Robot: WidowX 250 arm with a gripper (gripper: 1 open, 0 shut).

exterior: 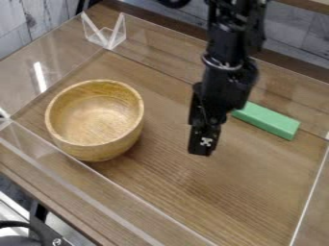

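My black gripper (pixel 203 115) hangs over the middle of the wooden table, open, its fingertips pointing down toward the bare surface. To its left sits a large yellow-tan bowl (pixel 94 117), apart from it. To its right lies a green block (pixel 267 119), partly behind the arm or close beside it.
A clear wire-like or plastic object (pixel 106 31) stands at the back left. The front of the wooden table (pixel 193 202) is bare. The table's edges show at the left and right.
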